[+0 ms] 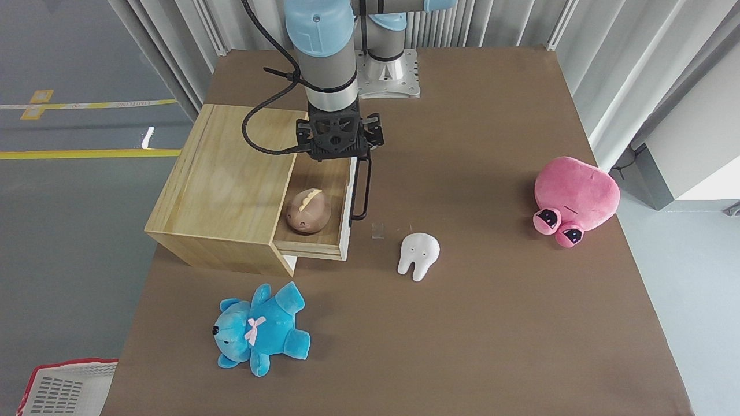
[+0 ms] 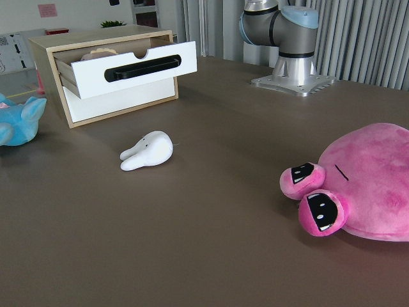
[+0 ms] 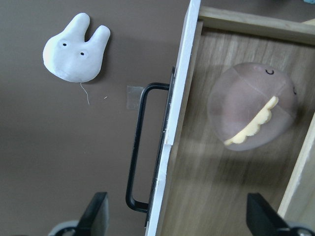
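A wooden cabinet (image 1: 218, 177) has its white-fronted drawer (image 2: 89, 80) pulled out, with a black handle (image 3: 134, 162). Inside lies a round brown plush (image 1: 308, 211) with a cream ridge. My gripper hangs over the rear part of the drawer, its two fingers apart at the bottom of the wrist view, one each side of the drawer front, with no object seen held. A white rabbit-eared plush (image 1: 418, 255) lies on the table to the right of the drawer.
A pink plush (image 1: 576, 197) lies at the table's right, and a blue bear (image 1: 267, 333) in front of the cabinet. A red-rimmed basket (image 1: 69, 388) is beyond the front-left edge. The table's front middle and front right are clear.
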